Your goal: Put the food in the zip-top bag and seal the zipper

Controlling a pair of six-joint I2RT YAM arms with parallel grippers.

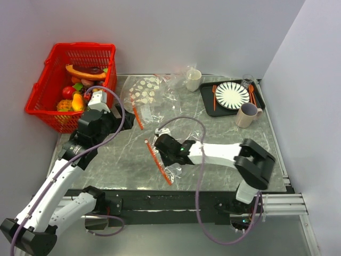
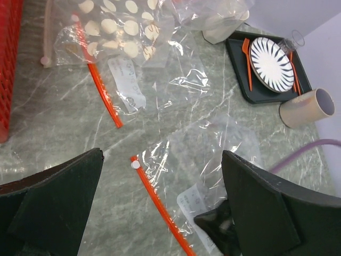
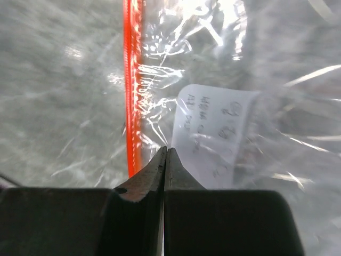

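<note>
An empty clear zip top bag [image 2: 176,165] with an orange zipper [image 2: 160,205] lies flat at the front middle of the table. My right gripper is shut, its tips at the bag's white label [image 3: 210,128] beside the zipper, nothing seen between its fingers. A second bag [image 2: 154,93] lies behind, near a bag with round pale pieces [image 2: 130,29]. Food, including a long orange item [image 1: 85,74] and red and yellow pieces, fills a red basket [image 1: 42,98] at back left. My left gripper [image 1: 120,117] stands open beside the basket, above the table.
A black tray [image 1: 210,109] with a plate and orange utensils stands at back right, with a mug [image 1: 246,116] in front and a white cup [image 1: 193,80] to its left. The table's left front and right front are mostly clear.
</note>
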